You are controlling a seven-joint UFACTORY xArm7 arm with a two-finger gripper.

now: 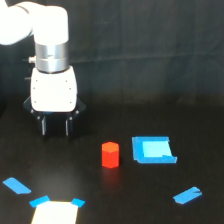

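A small red block (110, 155) rests on the dark table, a little below the middle of the view. My gripper (56, 127), below the white arm, hangs to the left of the block and farther back, clear of it. Its two dark fingers (69, 127) stand apart, so it is open, and nothing shows between them.
A blue-taped square (169, 138) with a pale centre lies right of the block. At front left is a bright pale patch (54, 213) with blue tape at its corners. Loose blue strips (187, 195) lie at front right and left. Bare table separates these.
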